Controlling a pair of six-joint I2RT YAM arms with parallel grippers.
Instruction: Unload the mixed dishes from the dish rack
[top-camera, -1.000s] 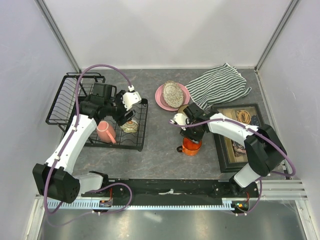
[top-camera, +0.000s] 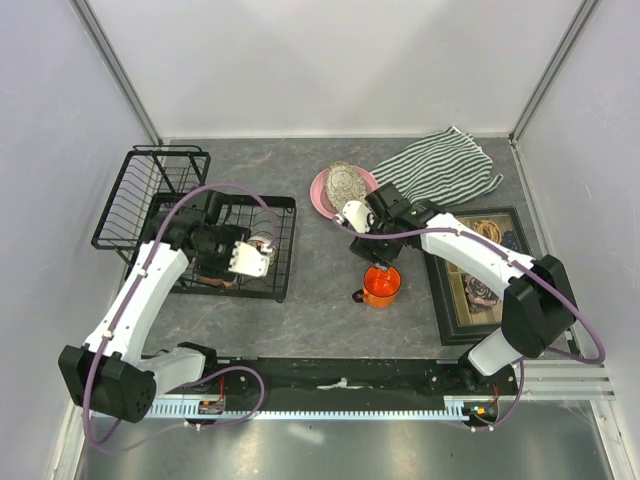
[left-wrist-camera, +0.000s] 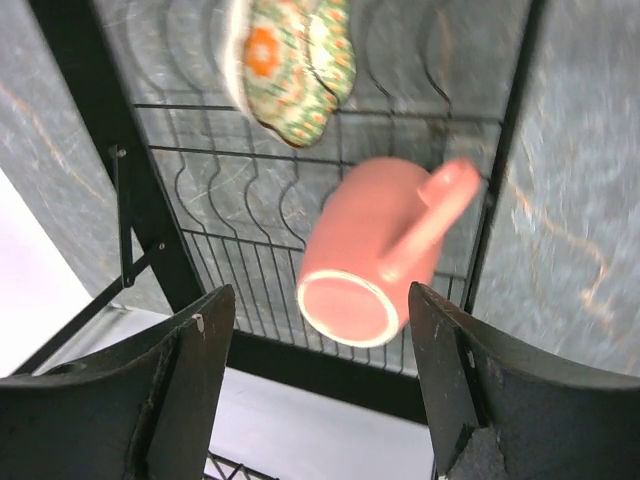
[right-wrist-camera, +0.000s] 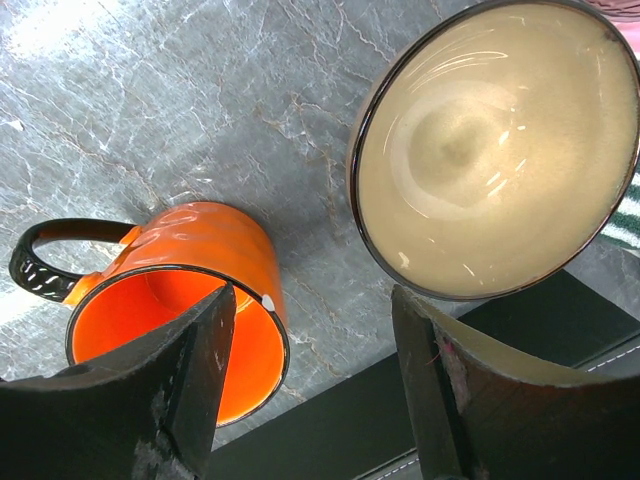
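Note:
A pink mug (left-wrist-camera: 365, 240) lies on its side in the black dish rack (top-camera: 281, 270), its handle toward the right in the left wrist view. My left gripper is open above it, fingers apart and not closed on it. Beyond the mug, a flower-patterned dish (left-wrist-camera: 305, 75) rests in the rack. On the counter stands an orange mug (top-camera: 381, 290) with a dark handle. My right gripper hovers over its rim with fingers apart, holding nothing; one finger overlaps the mug's opening in view. A beige bowl (right-wrist-camera: 470, 150) with a dark rim is beside it.
A pink plate (top-camera: 319, 195) with a speckled dish (top-camera: 345, 187) on it sits at the back. Behind the right arm lies a striped cloth (top-camera: 440, 165). A dark-framed tray (top-camera: 440, 300) of small items stands at right. The front middle counter is clear.
My left gripper has moved from near the patterned dish toward the front left, over the pink mug. My right gripper has shifted slightly back from the orange mug, which stays in about the same place.

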